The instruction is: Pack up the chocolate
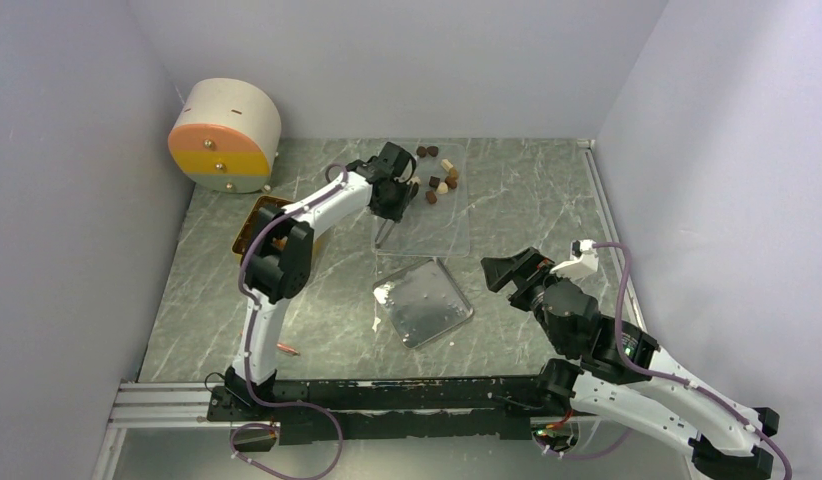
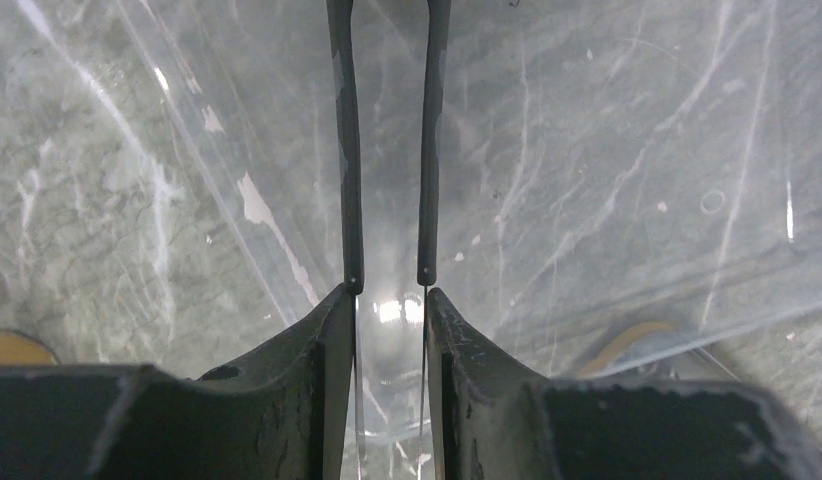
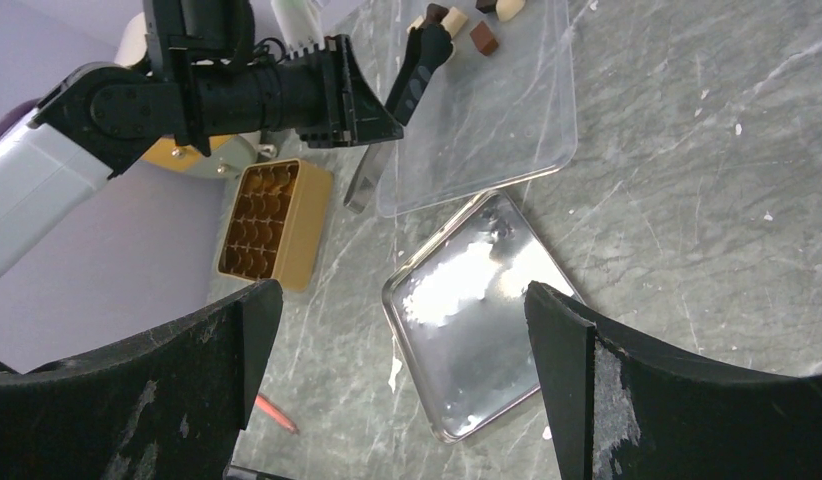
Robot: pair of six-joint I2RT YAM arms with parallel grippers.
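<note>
Several brown and cream chocolates (image 1: 431,197) (image 3: 484,38) sit toward the back of a clear plastic tray (image 1: 437,235). My left gripper (image 1: 385,229) holds a pair of black-and-metal tongs over the tray's front-left part, the tongs' long thin arms apart, only clear plastic showing between them. A gold box (image 3: 300,230) with brown compartments stands left of the tray, partly hidden by the left arm in the top view. My right gripper is open at the front right, away from the tray.
A metal tray (image 1: 423,305) lies in front of the clear tray. A striped drawer cabinet (image 1: 219,140) stands at back left. An orange tool (image 3: 275,412) lies at front left. The table's right part is clear.
</note>
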